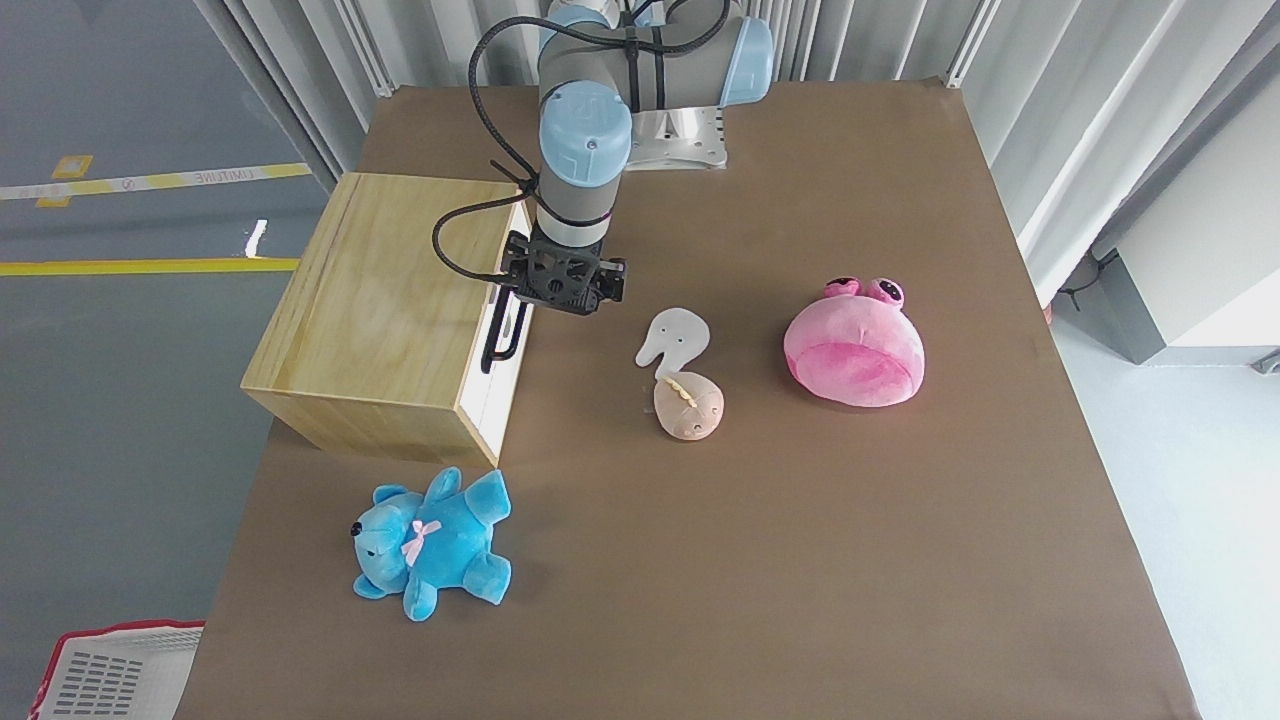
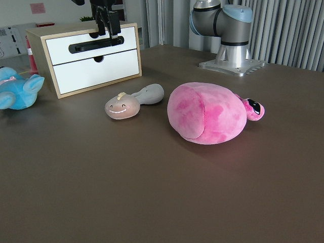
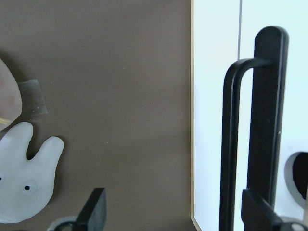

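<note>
A wooden cabinet (image 1: pixel 360 300) with two white drawers (image 2: pixel 96 72) has a long black handle (image 3: pixel 266 120) on the upper one. My gripper hangs just above that drawer front, by the handle, in the front and left views. In the wrist view its two fingers are wide apart, open, with bare table and drawer edge between them. Whether a finger touches the handle I cannot tell.
A white flat toy (image 1: pixel 674 336) and a beige toy (image 1: pixel 689 408) lie right of the cabinet. A pink plush (image 1: pixel 853 348) is further right, a blue bear (image 1: pixel 441 546) in front. The table's front right is clear.
</note>
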